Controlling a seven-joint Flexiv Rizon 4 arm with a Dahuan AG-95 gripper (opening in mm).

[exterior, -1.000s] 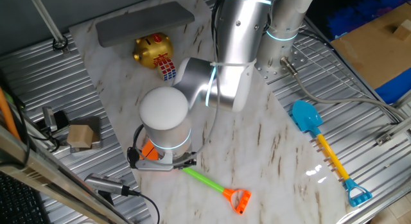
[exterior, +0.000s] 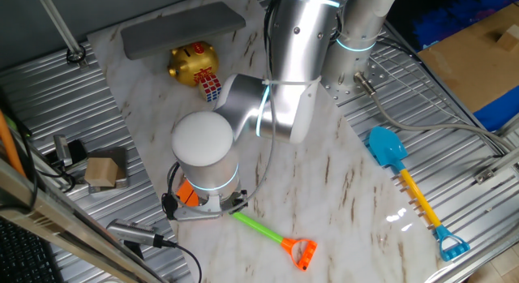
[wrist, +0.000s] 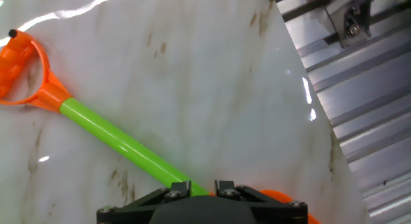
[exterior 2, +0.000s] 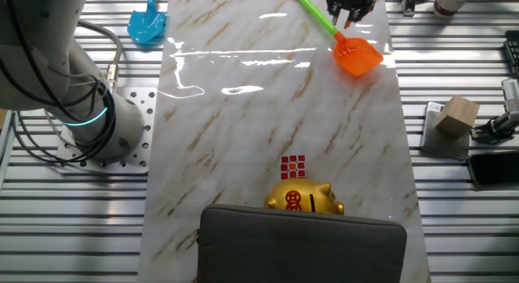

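A toy shovel with a green shaft, an orange grip and an orange scoop lies on the marbled board. My gripper is low over the end of the shaft where it joins the scoop. In the wrist view, the gripper has its fingertips slightly apart, and the shaft runs diagonally down to the gap between them. The gripper's body covers most of the scoop there. Whether the fingers touch the shaft or stand clear of it cannot be made out.
A gold piggy bank, a Rubik's cube and a grey case occupy the board's far end. A blue-and-yellow shovel lies toward the right side. Beyond the left edge sits a wooden block. The board's middle is clear.
Over the last second the gripper has shifted very slightly left in exterior view 1, with its fingers turned a little. The shovel has not visibly moved.
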